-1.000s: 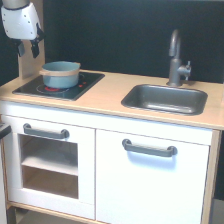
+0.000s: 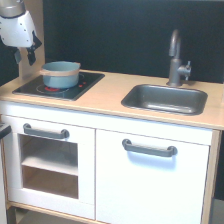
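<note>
A blue pot [image 2: 61,77] with a tan-coloured rim or content sits on the black hob [image 2: 82,88] at the left of a toy kitchen's worktop. My gripper [image 2: 26,56] is in the upper left corner, left of the pot and higher in the picture, apart from it. Its dark fingers are small against the dark background, so whether they are open or shut is unclear. I see no object held there.
At the right, a grey sink [image 2: 165,98] is set into the wooden worktop [image 2: 108,91], with a tap [image 2: 177,62] behind it. Below are white cabinet doors with grey handles; the left door [image 2: 48,165] has a window onto a shelf. The worktop's middle is clear.
The white arm and gripper have shifted slightly left and a little lower in the picture. The pot, tap and doors have not visibly moved.
</note>
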